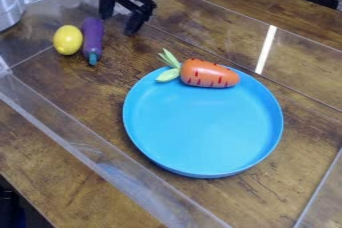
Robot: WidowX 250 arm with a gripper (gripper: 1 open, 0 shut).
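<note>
My black gripper [127, 12] is at the top centre of the camera view, above and behind a purple toy eggplant [92, 38]; its fingers are dark and small, so their state is hard to tell. A yellow oval toy [68, 40] lies left of the eggplant. An orange toy carrot [206, 73] with green leaves rests on the upper rim area of a blue plate [201, 132].
The wooden table [281, 42] is mostly clear at the right and lower left. A metallic object [8, 0] stands in the top left corner. A white strip [266, 50] lies on the table at the right.
</note>
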